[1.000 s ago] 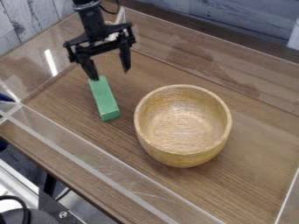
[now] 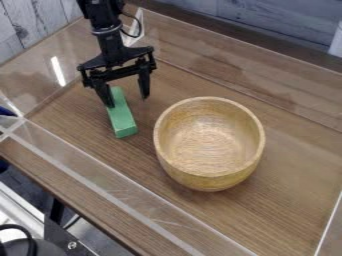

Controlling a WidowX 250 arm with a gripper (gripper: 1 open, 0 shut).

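A black robot gripper (image 2: 118, 70) on its arm hangs in the upper left, its fingers spread open just above the top end of a green block (image 2: 122, 118). The block lies lengthwise on the wooden table, its upper end partly under the gripper. I cannot tell whether the fingers touch it.
A large round tan bowl (image 2: 209, 140) stands to the right of the green block. The wooden table (image 2: 274, 210) is otherwise clear at the back and right. A cable lies at the lower left edge.
The gripper has moved down, toward the upper end of the green block. The block and bowl look unmoved.
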